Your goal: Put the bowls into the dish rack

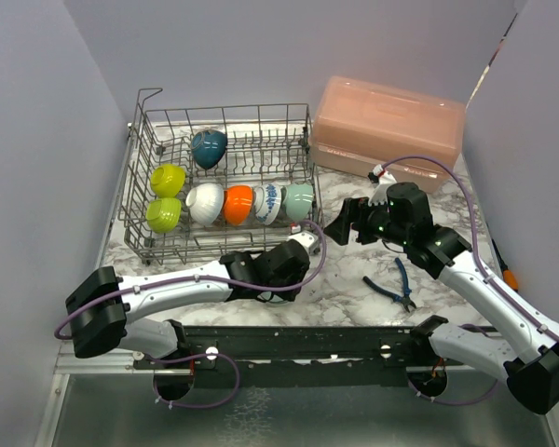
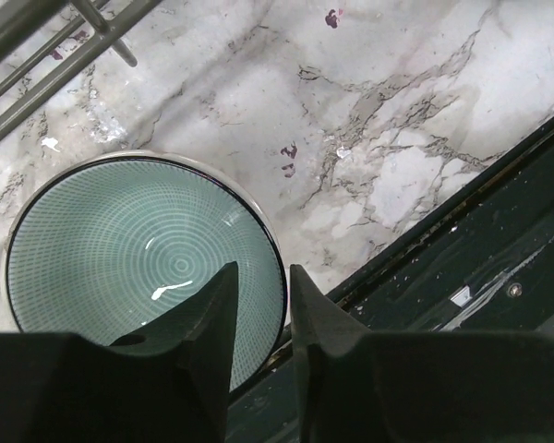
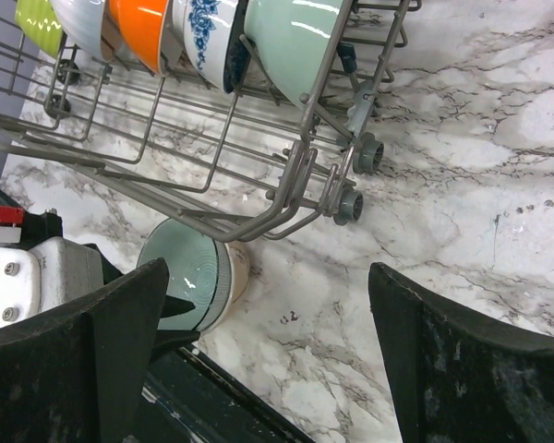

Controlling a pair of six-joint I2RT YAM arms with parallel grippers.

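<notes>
A pale teal bowl (image 2: 138, 249) lies upright on the marble counter below the rack's front, mostly under my left arm in the top view. My left gripper is at its right rim, fingertips slightly apart with the rim between or just beneath them; contact cannot be told. Several bowls stand tilted in the wire rack (image 1: 261, 149): green (image 1: 168, 181), dark blue (image 1: 208, 149), white (image 1: 203, 203), orange (image 1: 238, 205), patterned (image 1: 267, 203), teal (image 1: 298, 202). My right gripper hangs open and empty right of the rack's corner.
A pink lidded box (image 1: 387, 121) stands at the back right. Pliers (image 1: 391, 293) lie on the right of the counter. The counter's dark front edge (image 2: 499, 268) runs just beside the bowl. Bare marble lies right of the rack.
</notes>
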